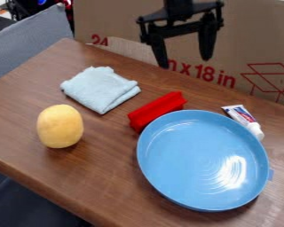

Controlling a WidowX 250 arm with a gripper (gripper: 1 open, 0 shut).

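My black gripper (184, 47) is at the top centre, open with nothing between its fingers, raised in front of the cardboard behind the table. Below it on the wooden table lie a red oblong object (155, 110), a folded pale blue cloth (99, 87), a yellow rounded object (59, 126), a blue plate (201, 160) and a white tube (244, 120) behind the plate's right side.
A cardboard sheet (251, 62) stands along the back of the table. A grey padded surface (20, 44) is beyond the left edge. Bare wood (38, 93) shows at the left and front.
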